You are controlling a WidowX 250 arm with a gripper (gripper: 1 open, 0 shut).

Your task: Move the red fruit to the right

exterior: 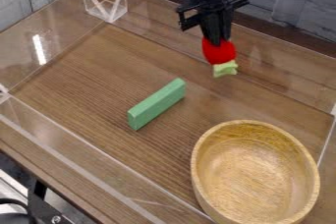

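Note:
The red fruit (pixel 218 51) shows toward the back of the table, right of centre, with a pale green piece (pixel 226 69) at its lower end. My black gripper (pixel 214 35) comes in from the top and is shut on the fruit, its fingers hiding the upper part. Whether the fruit's underside clears the table is hard to judge from this angle.
A large yellow bowl (pixel 198 161) stands at the front right, and a green block (pixel 157 104) lies near the middle. At the back left is a clear wire-like object (pixel 105 4). Bare wood (pixel 282 85) stretches to the right of the fruit.

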